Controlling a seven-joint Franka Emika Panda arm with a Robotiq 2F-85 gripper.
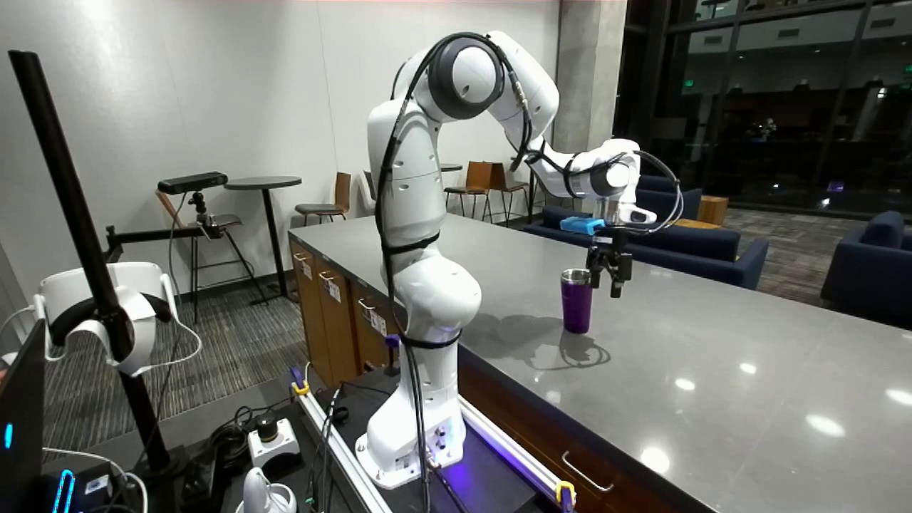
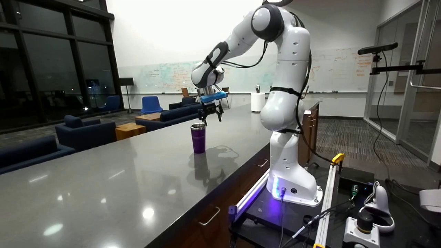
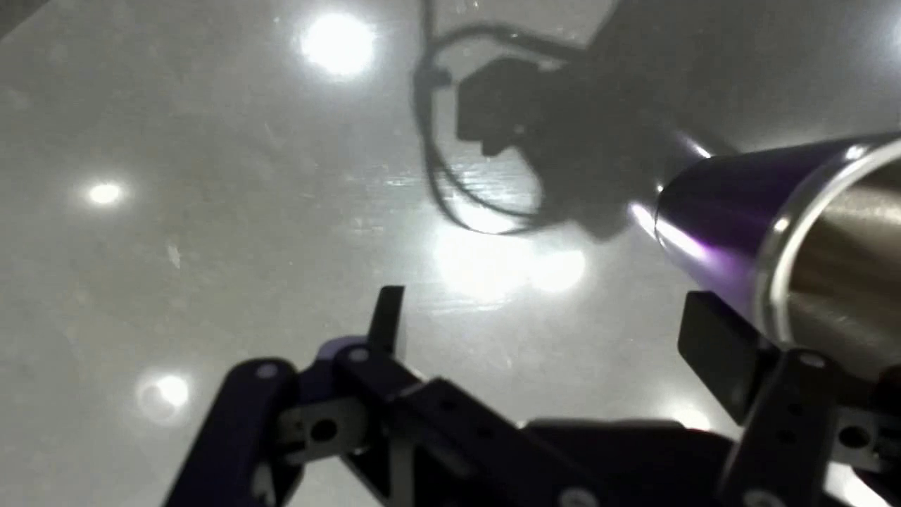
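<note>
A purple tumbler (image 1: 577, 303) with a silver rim stands upright on the grey counter in exterior view 1. My gripper (image 1: 605, 286) is open beside its top, pointing down, with nothing between the fingers. Exterior view 2 shows the gripper (image 2: 212, 120) just above and to the right of the tumbler (image 2: 198, 140). In the wrist view the tumbler (image 3: 735, 211) lies at the right edge, outside the fingers; its open mouth faces the camera. The right finger (image 3: 722, 346) overlaps its rim, and I cannot tell whether they touch.
The grey counter (image 1: 727, 368) is bare around the tumbler, with bright light reflections. A white cylindrical container (image 2: 258, 102) stands at the counter's far end in exterior view 2. Dark blue sofas (image 2: 86, 134) are beyond the counter edge.
</note>
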